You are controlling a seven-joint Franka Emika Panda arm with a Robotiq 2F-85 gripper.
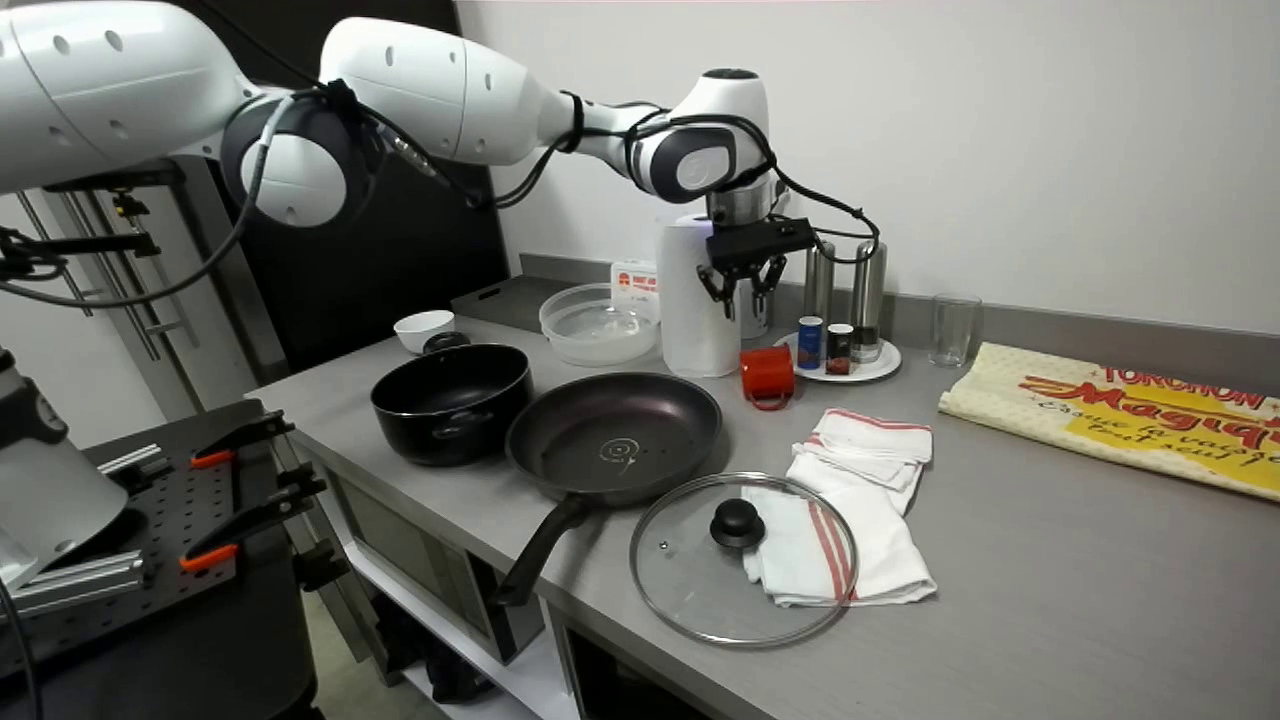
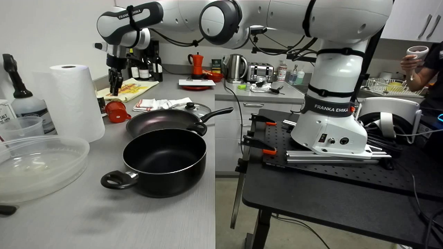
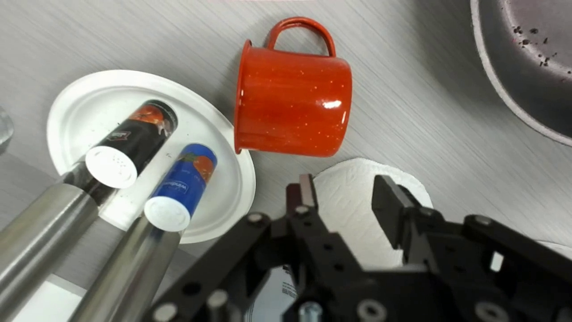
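Observation:
My gripper [image 1: 745, 305] hangs in the air above the back of the counter, beside the paper towel roll [image 1: 701, 300]. In the wrist view its fingers [image 3: 306, 194] stand apart with nothing held between them; the side of the towel roll shows beneath the gap. A red enamel mug [image 3: 293, 102] lies on its side on the counter, its mouth toward the white plate [image 3: 242, 182] and its handle toward the front. The mug is below the gripper and clear of the fingers. Two small shakers, one blue [image 3: 185, 180] and one black [image 3: 140, 134], stand on the plate.
Tall steel mills [image 1: 869, 294] rise from the plate, behind the shakers, near the gripper. A frying pan [image 1: 615, 438], black pot [image 1: 450, 402], glass lid [image 1: 690, 564] and white towel [image 1: 882, 528] occupy the counter's front and middle. Free counter lies at the right, before the yellow cloth [image 1: 1116, 420].

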